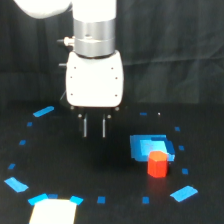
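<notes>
My gripper (94, 127) hangs above the dark table, left of centre. Its thin fingers stand apart with nothing visible between them. To its right and nearer the camera sits a red block (157, 165). Just behind that lies a blue square piece (137, 143), like a shallow tray, its front partly hidden by the block. Whether the two touch, I cannot tell. A pale cream block (53, 213), cut off by the bottom edge of the view, sits at the lower left.
Blue tape strips lie flat on the table, including one at the far left (43, 111) and one at the right (184, 193). Small blue marks dot the surface. The middle of the table below the gripper is clear. A dark curtain (160, 60) hangs behind.
</notes>
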